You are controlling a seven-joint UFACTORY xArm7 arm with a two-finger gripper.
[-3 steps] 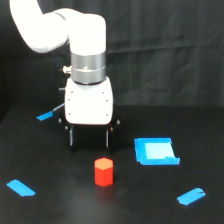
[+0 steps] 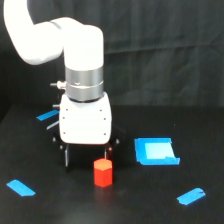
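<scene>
A small red block (image 2: 103,173) stands on the dark table near the front middle. My gripper (image 2: 89,157) hangs from the white arm just behind and above it, pointing down. Its thin dark fingers are spread wide apart, with the right one close to the block's upper right edge in the view. I see nothing held between them. Whether a finger touches the block cannot be told from this angle.
To the right lies a white square (image 2: 158,151) framed by blue tape. Strips of blue tape mark the table at front left (image 2: 20,188), front right (image 2: 191,196) and back left (image 2: 48,115). Otherwise the dark surface looks clear.
The arm and gripper have come down and towards the camera, slightly left, closer to the red block. The block has not visibly moved, and the fingers remain spread.
</scene>
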